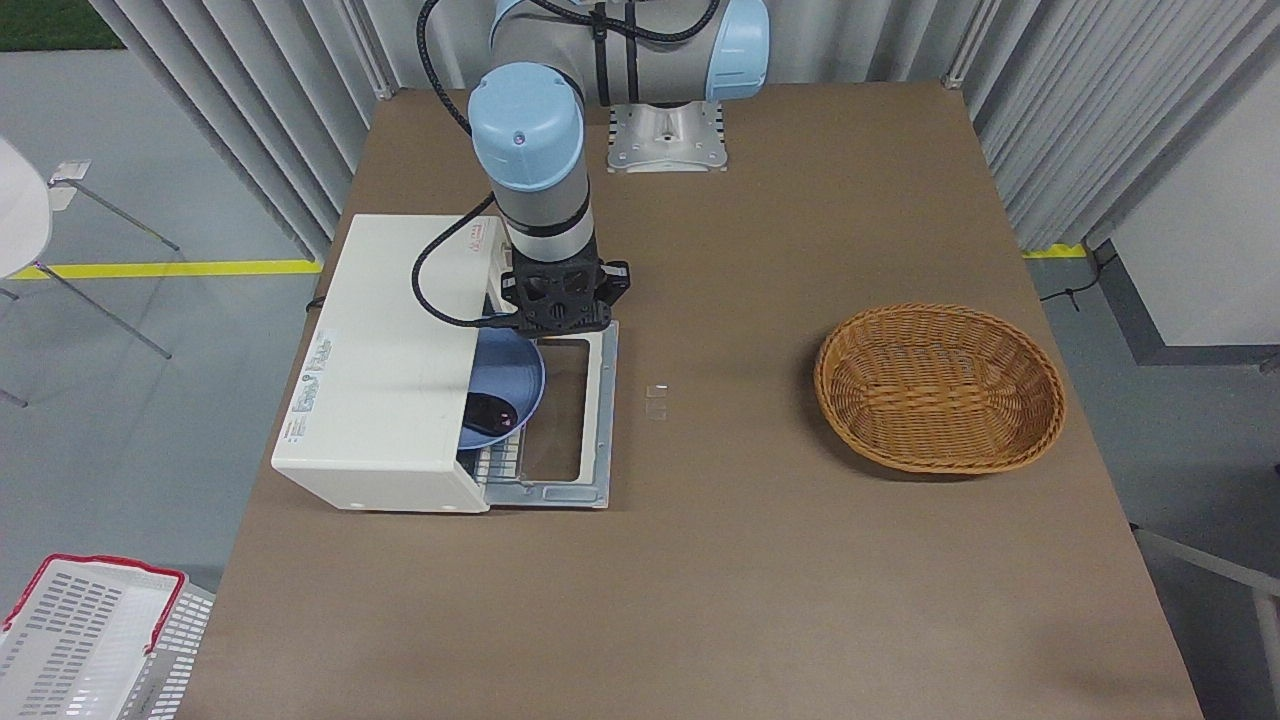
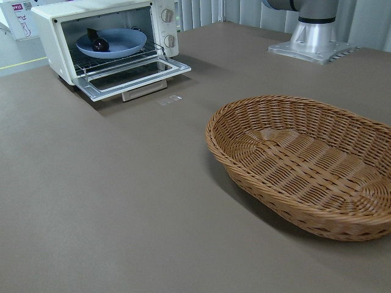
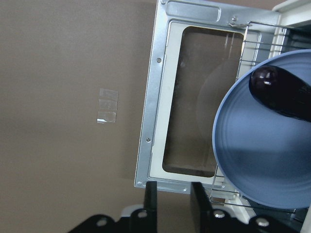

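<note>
A white toaster oven [image 1: 372,360] has its door [image 3: 147,121] folded down flat. On its wire rack sits a blue plate [image 2: 125,39] with a dark, glossy eggplant-like object [image 3: 274,90] on it. My gripper hangs above the oven's open side, its two black fingers apart with nothing seen between them; in the front view the gripper body [image 1: 564,300] partly covers the oven, and the fingertips are hidden there.
An oval wicker basket [image 1: 942,390] stands on the right of the brown table [image 1: 744,576]. The table is clear between oven and basket and along the front. A white plastic basket [image 1: 84,636] is off the table at lower left.
</note>
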